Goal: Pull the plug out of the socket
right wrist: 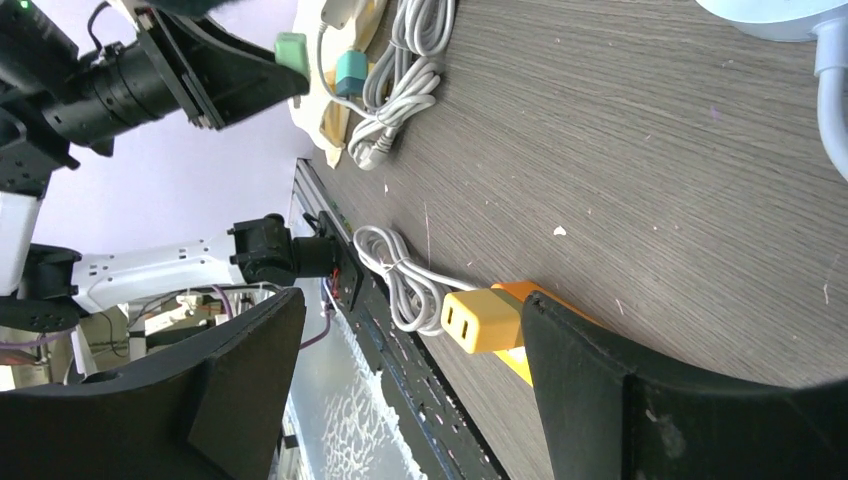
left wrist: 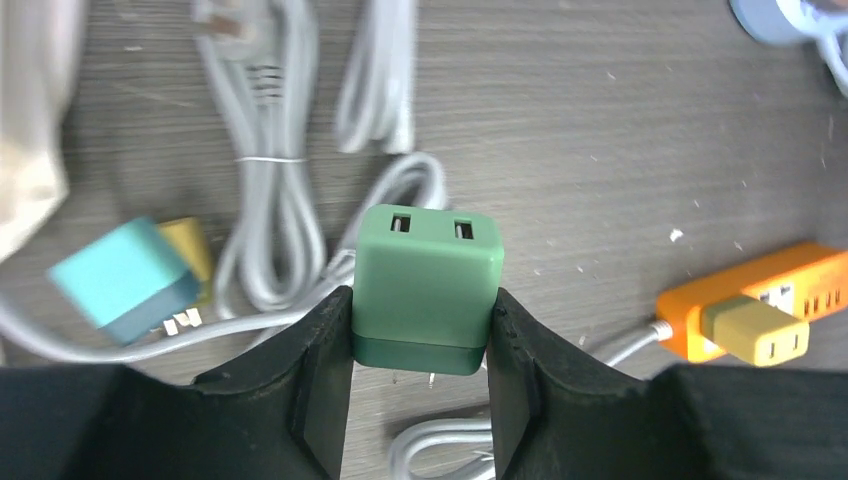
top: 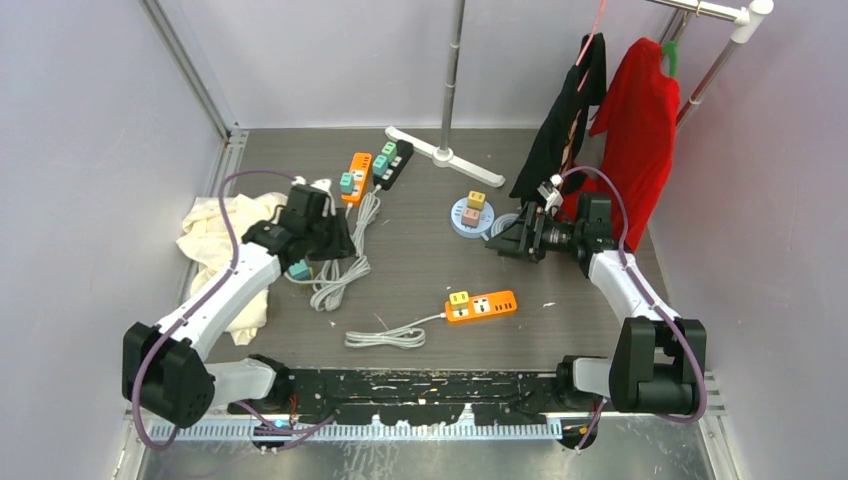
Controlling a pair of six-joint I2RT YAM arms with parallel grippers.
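Observation:
A green plug block (left wrist: 427, 280) with two slots on its face is clamped between the fingers of my left gripper, clear of any socket. In the top view that left gripper hangs over the grey cords at the left. My right gripper stands open over the right side of the table, nothing between its fingers. A yellow plug (top: 459, 299) sits on the front orange power strip (top: 480, 306). Toward the back are another orange strip (top: 357, 180), a black strip (top: 393, 166) and a round blue socket (top: 472, 217) bearing plugs.
A teal plug (left wrist: 128, 278) and a yellow one (left wrist: 188, 252) lie by the cords, near a cream cloth (top: 228, 240). The rack foot (top: 445, 158) stands at the back, with red clothing (top: 640, 130) hanging right. The middle floor is bare.

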